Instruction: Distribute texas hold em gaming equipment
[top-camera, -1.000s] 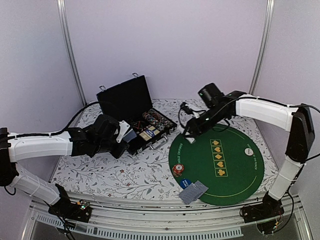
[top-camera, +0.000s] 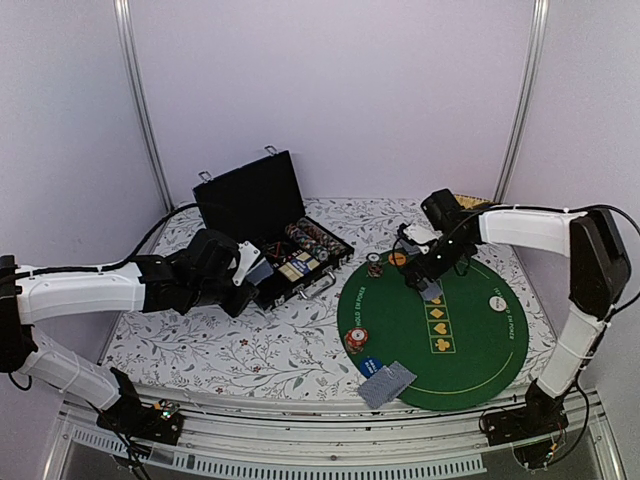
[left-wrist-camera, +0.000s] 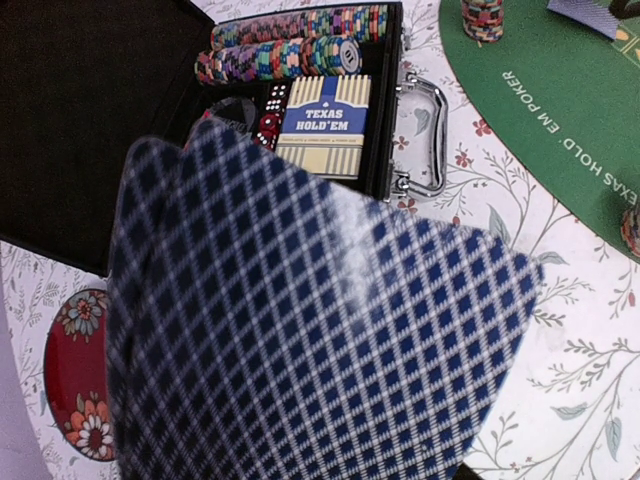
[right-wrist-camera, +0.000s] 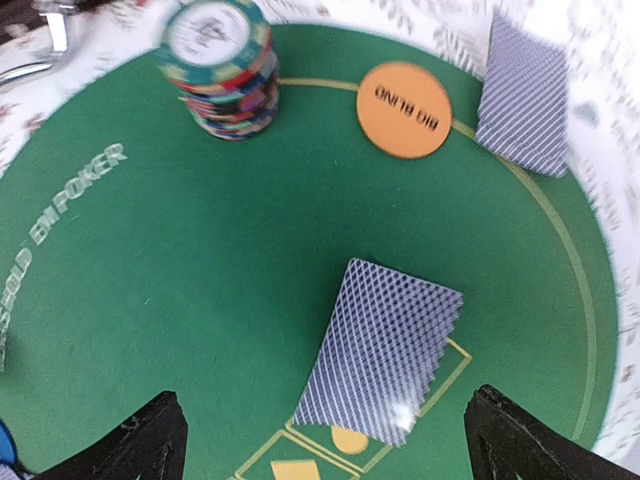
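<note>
My left gripper (top-camera: 245, 280) is raised beside the open chip case (left-wrist-camera: 391, 150), holding blue-checked playing cards (left-wrist-camera: 320, 340) that fill much of the left wrist view and hide its fingers. My right gripper hangs open over the green poker mat (right-wrist-camera: 190, 320), above a card (right-wrist-camera: 375, 350) lying face down on the printed card boxes. Also on the mat are a chip stack (right-wrist-camera: 220, 75), an orange big blind disc (right-wrist-camera: 403, 110) and another card (right-wrist-camera: 520, 105) at the back.
Two cards (top-camera: 387, 385), a blue disc (top-camera: 370, 366) and a chip stack (top-camera: 357, 338) sit at the mat's front left. A white disc (top-camera: 497, 303) is on the right. The floral tabletop (top-camera: 180, 350) is clear at front left.
My right gripper went from the mat's back left down to the printed boxes, leaving a card lying there. The left arm stayed still.
</note>
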